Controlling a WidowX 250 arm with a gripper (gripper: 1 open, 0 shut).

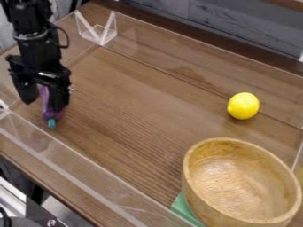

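Observation:
My black gripper (38, 78) hangs at the left of the camera view, low over a purple object with a teal tip (51, 113) that lies on the wooden table. The gripper is open. Its body and fingers cover part of the purple object, so whether they touch it is unclear.
A large wooden bowl (240, 182) sits at the lower right on a green piece (185, 209). A yellow lemon-like object (243, 105) lies at the right, and a clear plastic piece (97, 28) stands at the back left. The middle of the table is clear.

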